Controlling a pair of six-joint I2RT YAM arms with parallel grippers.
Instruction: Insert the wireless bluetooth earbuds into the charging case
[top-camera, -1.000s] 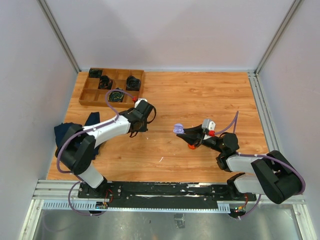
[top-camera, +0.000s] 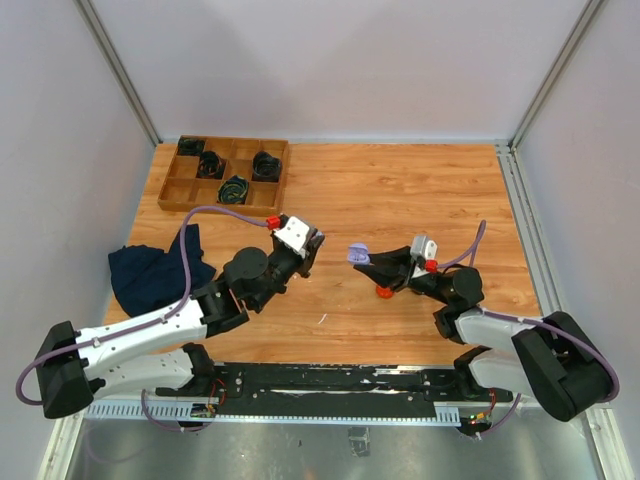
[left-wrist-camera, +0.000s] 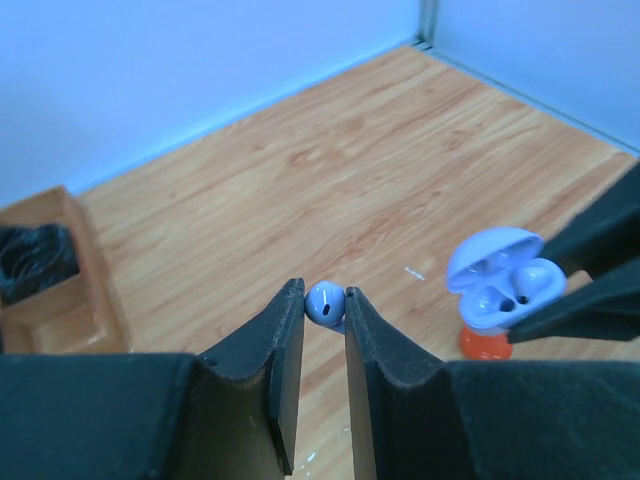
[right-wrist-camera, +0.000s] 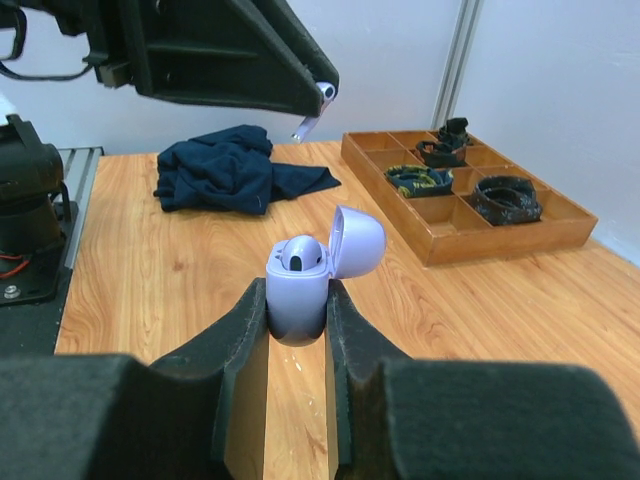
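My left gripper is shut on a small lilac earbud (left-wrist-camera: 324, 300), held up left of the case in the top view (top-camera: 318, 240). My right gripper is shut on the lilac charging case (top-camera: 359, 254), whose lid stands open. In the right wrist view an earbud shows seated in the case, and the held earbud hangs from the other gripper at upper middle. In the left wrist view the open case (left-wrist-camera: 510, 295) sits to the right of the held earbud, apart from it.
A wooden compartment tray (top-camera: 180, 180) with dark coiled items stands at the back left, a navy cloth (top-camera: 150, 275) at the left. A small red object (left-wrist-camera: 485, 345) lies on the table below the case. The back middle of the table is clear.
My left arm has risen and swung its gripper to the right, toward the case. The right arm has shifted only slightly.
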